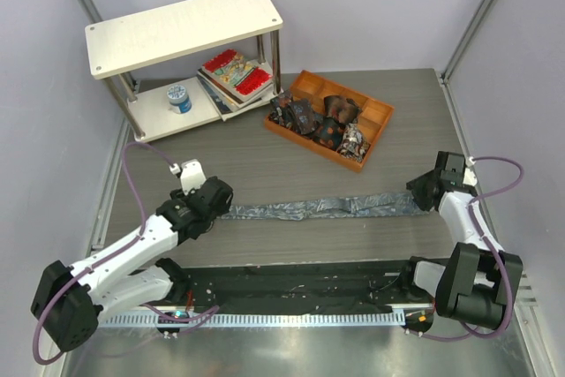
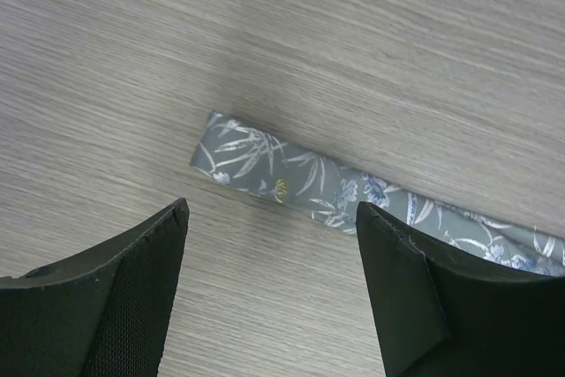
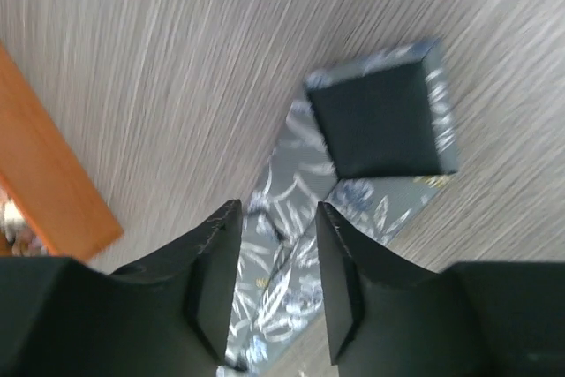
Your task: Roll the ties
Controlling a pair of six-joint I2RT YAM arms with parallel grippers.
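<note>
A grey floral tie [image 1: 340, 207] lies stretched left to right across the front of the table. Its narrow end [image 2: 238, 152] lies flat beyond the fingertips of my left gripper, which is open and empty above the table. In the right wrist view the wide end shows a dark folded patch [image 3: 380, 121]. My right gripper is over the tie there, its fingers apart with a modest gap. Between those fingers the tie is seen beneath; nothing is held. In the top view both arms cover the tie's ends.
An orange tray [image 1: 377, 112] behind the tie holds several rolled ties [image 1: 328, 134]. At the back left stands a white shelf [image 1: 185, 28] with books [image 1: 234, 75] and a blue-lidded jar [image 1: 179, 99]. Between tray and tie the table is bare.
</note>
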